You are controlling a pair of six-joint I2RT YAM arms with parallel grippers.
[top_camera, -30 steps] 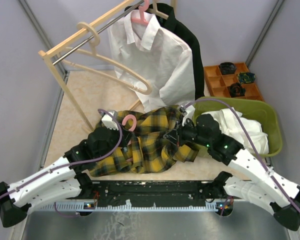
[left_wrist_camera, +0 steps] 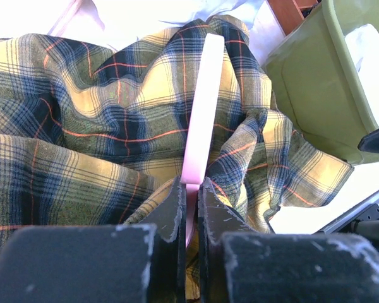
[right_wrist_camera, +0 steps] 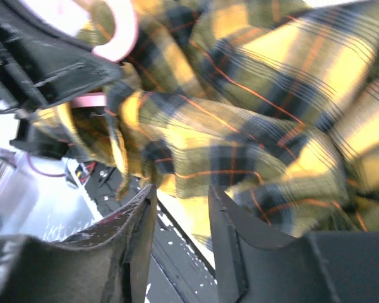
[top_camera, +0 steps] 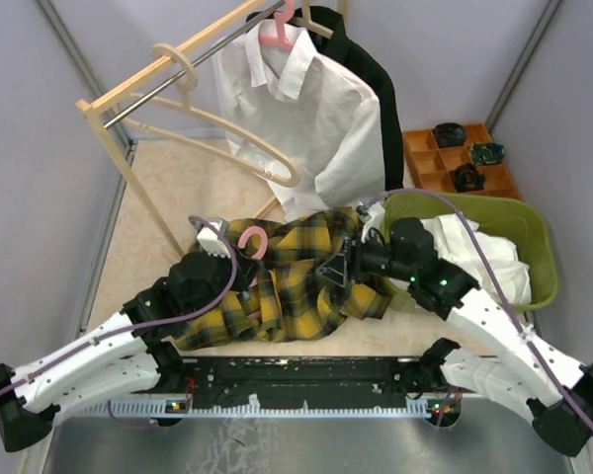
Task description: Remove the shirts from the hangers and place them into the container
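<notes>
The yellow-and-navy plaid shirt [top_camera: 311, 286] lies crumpled on the table in front of the rack. A pink hanger [top_camera: 255, 240] is at its left part, its hook showing in the top view. In the left wrist view my left gripper is shut on the pink hanger [left_wrist_camera: 202, 113], a pale pink strip running up over the cloth. My right gripper stands part open above the shirt [right_wrist_camera: 240, 132], no cloth visible between its fingers. The rest of the hanger is hidden by the shirt and the left gripper.
A wooden rack [top_camera: 188, 49] at the back carries an empty wooden hanger [top_camera: 227, 128], a white shirt [top_camera: 311, 118] and a black garment [top_camera: 376, 84]. On the right stands a green bin [top_camera: 546, 252] with white cloth inside; an orange compartment box [top_camera: 425, 163] is behind it.
The right gripper has shifted slightly left over the shirt and its fingers have parted. The left gripper, hanger and shirt look nearly unchanged.
</notes>
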